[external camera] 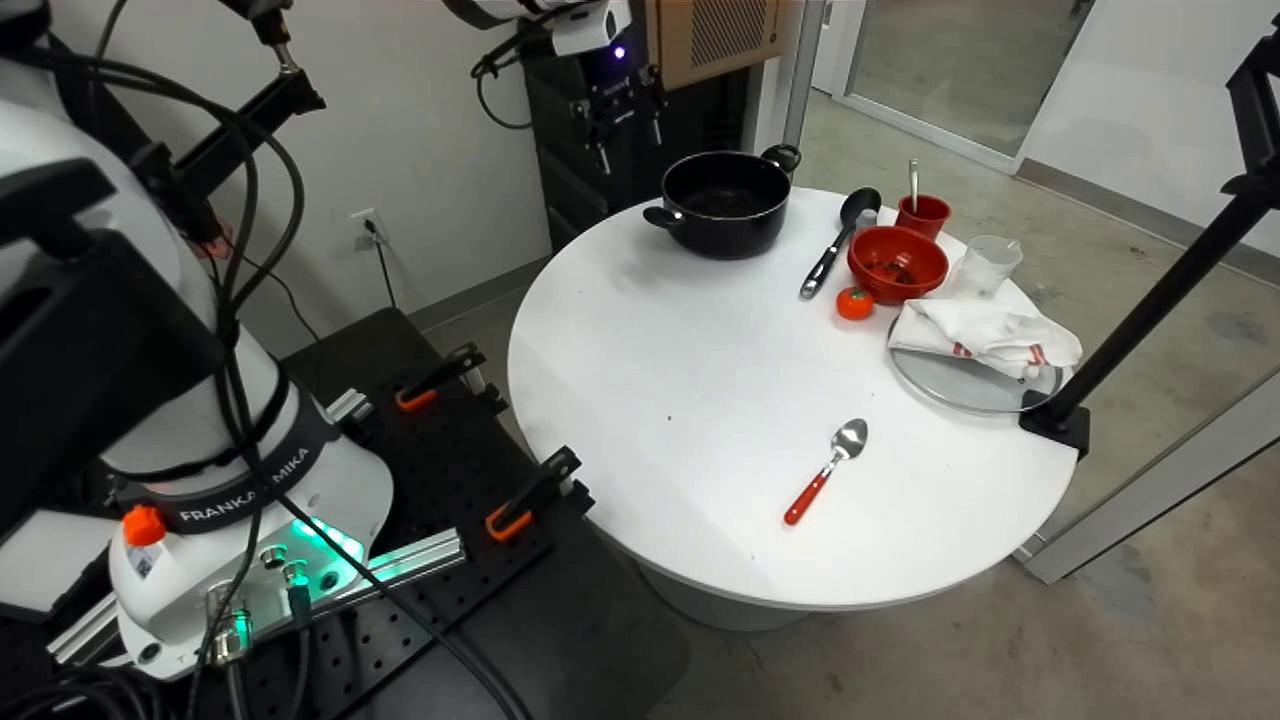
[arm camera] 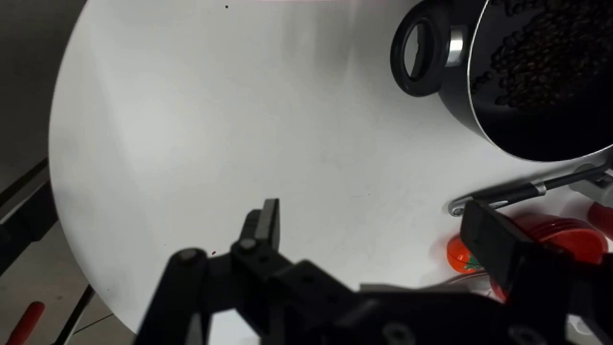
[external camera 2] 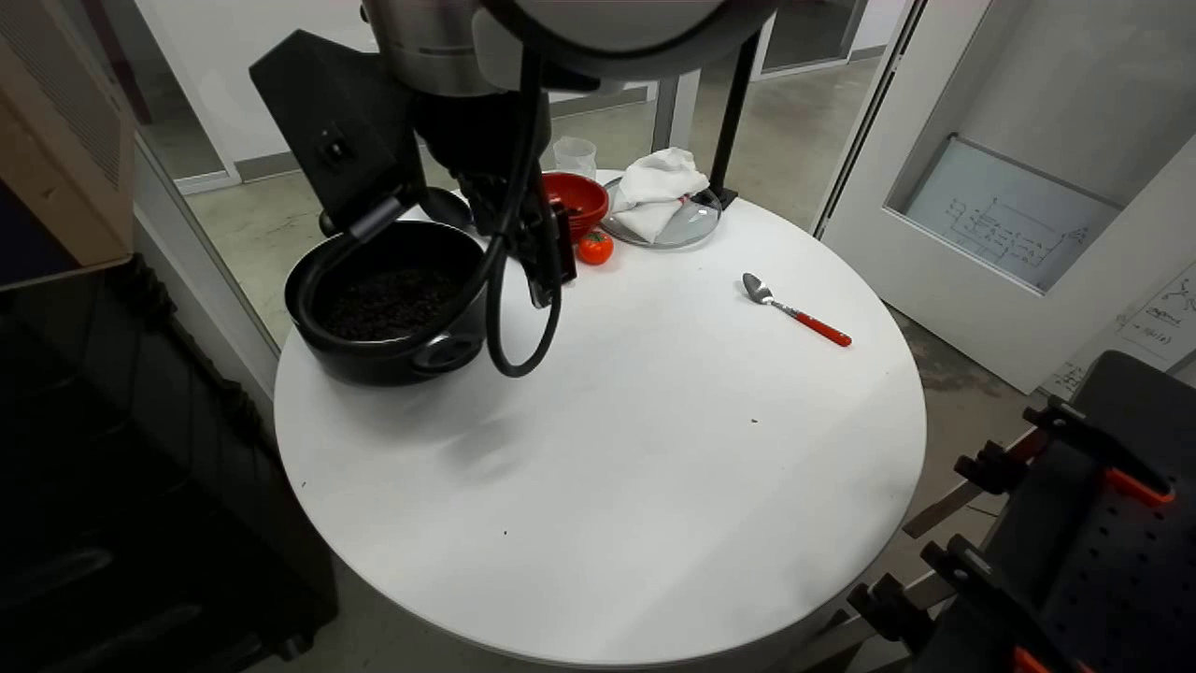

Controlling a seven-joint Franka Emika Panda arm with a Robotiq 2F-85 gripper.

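Note:
High over the table's left back side, my gripper (external camera: 631, 146) hangs open in exterior view 1, nothing between its fingers. The wrist view shows its two fingers spread wide, one finger (arm camera: 268, 223) left and one finger (arm camera: 488, 241) right, with bare table below. A black two-handled pot (external camera: 726, 218) stands at the back edge; dark beans (arm camera: 543, 57) lie in it. Right of the pot rests a black ladle (external camera: 828, 258). Beside it are a red bowl (external camera: 897, 262) holding some dark bits and a tomato (external camera: 854, 302). A red-handled spoon (external camera: 828, 468) lies alone toward the front.
A white cloth (external camera: 984, 334) covers part of a grey plate (external camera: 960, 386). Behind stand a red cup (external camera: 923, 216) with a utensil in it and a clear cup (external camera: 988, 264). A black post (external camera: 1134, 312) rises at the right edge. The table's middle and left are bare.

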